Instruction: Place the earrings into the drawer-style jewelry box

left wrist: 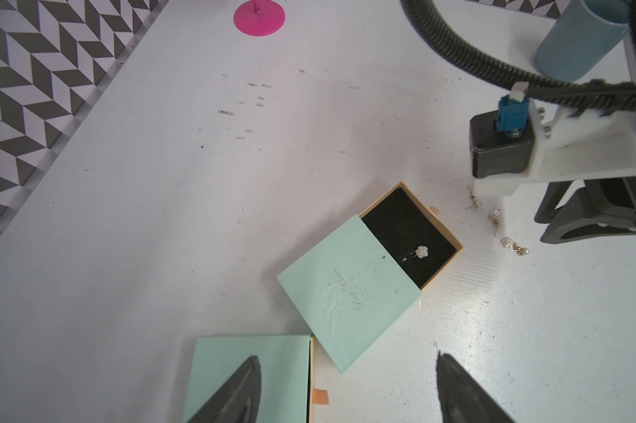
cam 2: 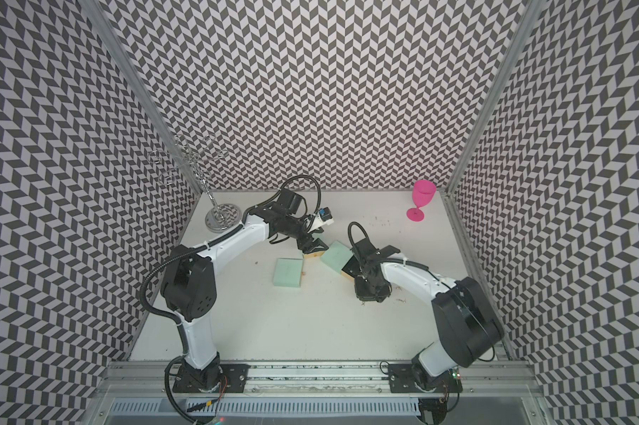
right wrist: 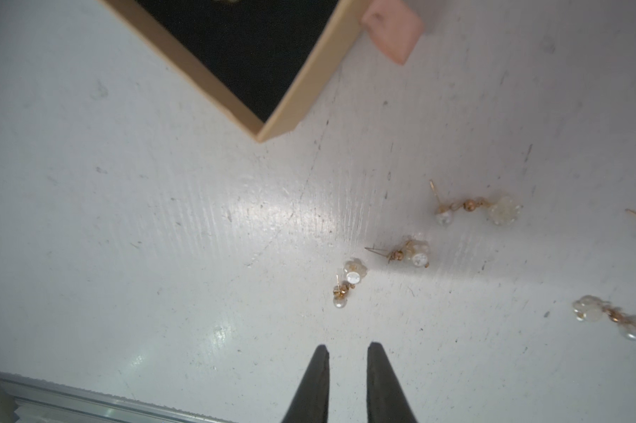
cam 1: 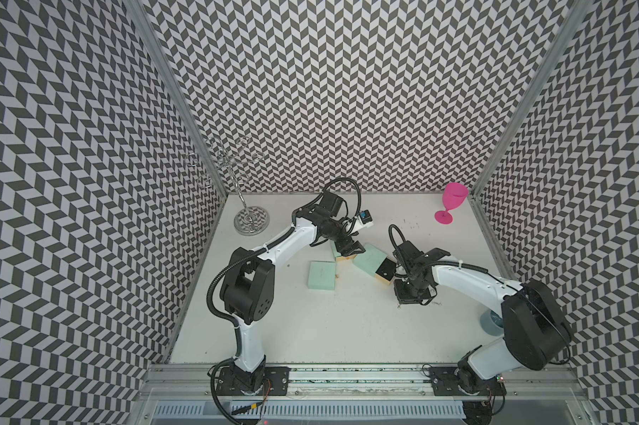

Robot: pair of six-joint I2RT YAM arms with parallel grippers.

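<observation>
A mint-green drawer box (left wrist: 349, 292) sits in the middle of the left wrist view, its black-lined drawer (left wrist: 395, 222) pulled partly out. One white flower earring (left wrist: 421, 251) lies in that drawer. On the table past the drawer's corner lie several loose pearl earrings, including a short one (right wrist: 349, 282), a middle one (right wrist: 406, 253) and a longer one (right wrist: 476, 206). My right gripper is open over the table on the near side of these, nothing between its fingers. My left gripper is part open, its fingers apart and empty.
A second mint box (left wrist: 261, 366) lies against the first one's corner; another mint box (cam 1: 321, 275) stands left of it. A pink goblet (cam 1: 452, 198), a blue cup (cam 1: 491, 322) and a metal stand (cam 1: 250, 220) are near the edges. The table's front is clear.
</observation>
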